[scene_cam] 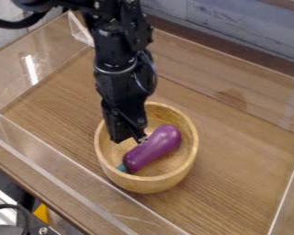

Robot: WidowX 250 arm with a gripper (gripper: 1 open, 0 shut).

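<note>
A tan bowl (173, 175) sits on the wooden table, holding a purple eggplant toy (157, 145) with a teal tip at its lower left. The black arm reaches down from the top, and its gripper (128, 130) is at the bowl's back left, just above and left of the eggplant. Its fingers look close together, with nothing visible between them, though their tips are hard to make out.
Bare wood (242, 110) is free right of and behind the bowl. A white wall runs along the back right, and a clear ledge edges the left side. Yellow and black items sit at the lower left.
</note>
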